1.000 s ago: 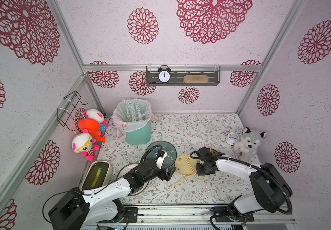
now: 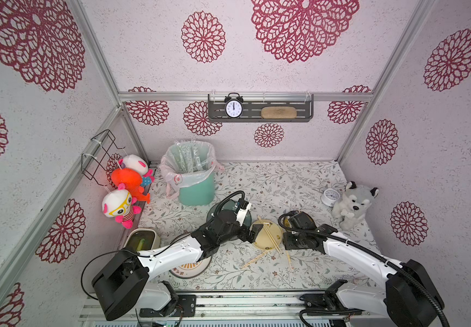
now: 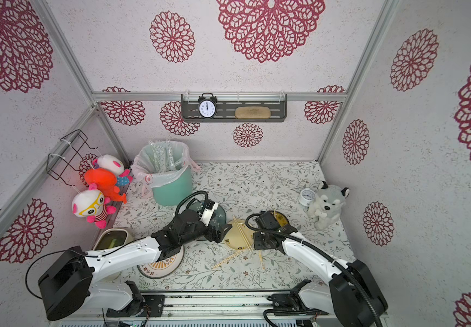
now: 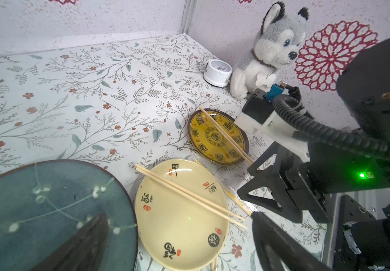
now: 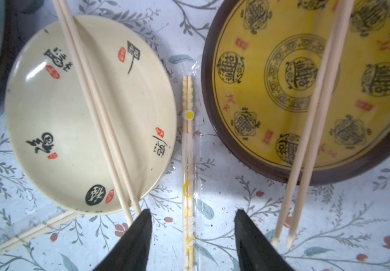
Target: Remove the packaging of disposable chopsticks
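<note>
A pair of chopsticks in a clear wrapper lies between the cream plate and the yellow plate, in line with the gap of my right gripper. That gripper is open above the table, its fingers on either side of the wrapper's near end and not touching it. Another wrapped pair lies slantwise, partly under the cream plate. Bare chopsticks rest across the cream plate and across the yellow plate. My left gripper is open and empty, near the left edge of the cream plate.
A green bin with a liner and clear wrappers inside stands at the back left. The dark teal plate lies left of the cream plate. A husky toy and white clock stand at the right. The back middle is clear.
My left gripper has moved right and away from the front edge, toward the cream plate. My right gripper has shifted slightly to the right. The plates and chopsticks look unmoved.
</note>
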